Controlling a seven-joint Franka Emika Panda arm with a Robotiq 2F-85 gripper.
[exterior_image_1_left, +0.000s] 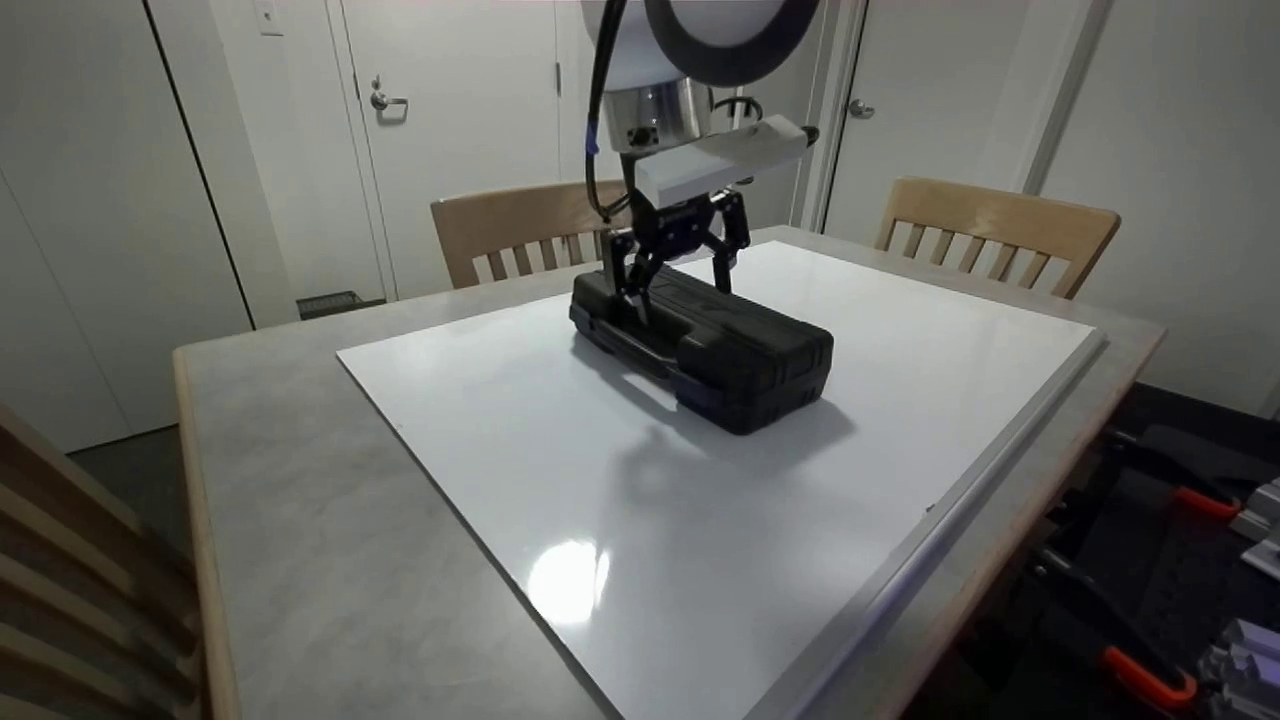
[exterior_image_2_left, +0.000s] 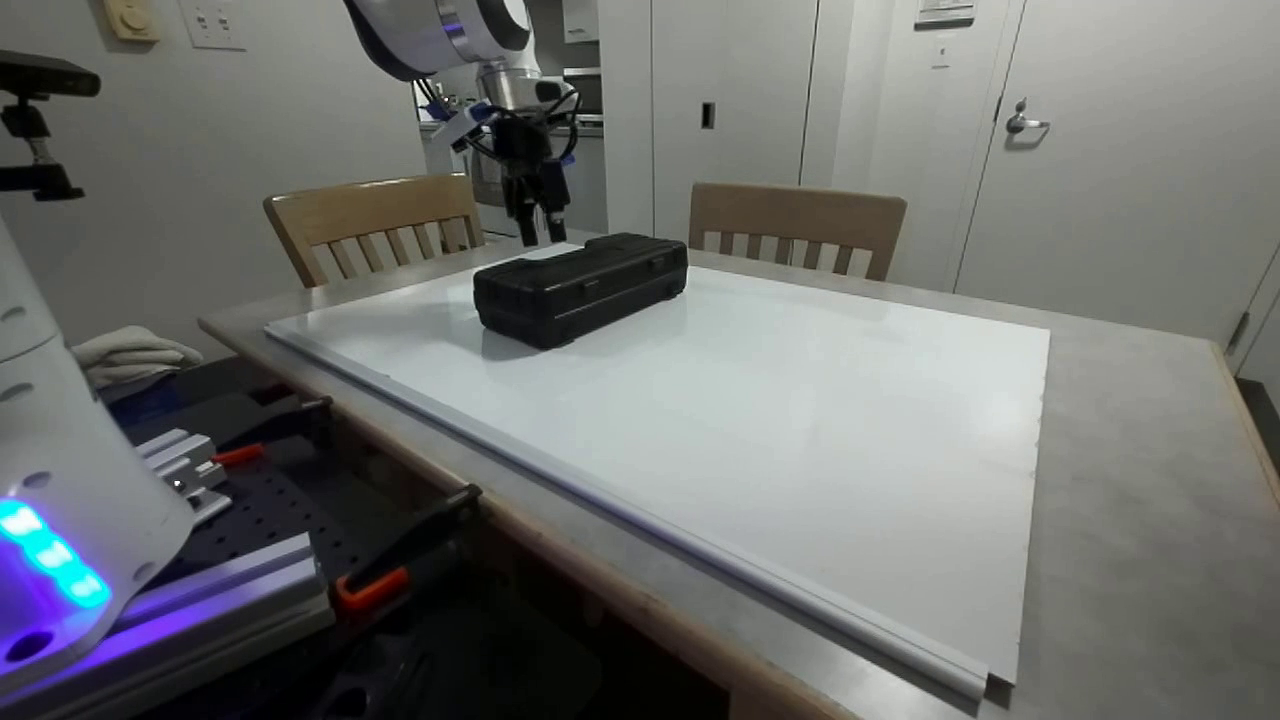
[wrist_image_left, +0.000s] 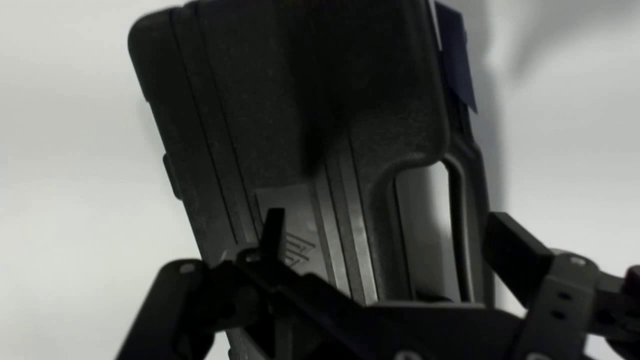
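A black hard case (exterior_image_1_left: 768, 342) lies flat on the white board (exterior_image_1_left: 720, 576). Its handle (wrist_image_left: 465, 228) and the gap beside it show along the right side in the wrist view. My gripper (exterior_image_1_left: 684, 300) hangs above the case with its fingers wide apart and nothing between them. In the wrist view one finger (wrist_image_left: 273, 234) is over the lid and the other finger (wrist_image_left: 516, 258) is just outside the handle. From exterior view 2, the gripper (exterior_image_2_left: 542, 240) appears behind the case, partly above its far edge.
The board covers most of the grey table (exterior_image_1_left: 348, 504), with wide bare room around the case. Wooden chairs (exterior_image_2_left: 798, 228) stand against the far side. Clamps with orange handles (exterior_image_2_left: 372, 588) and metal rails sit by the robot base.
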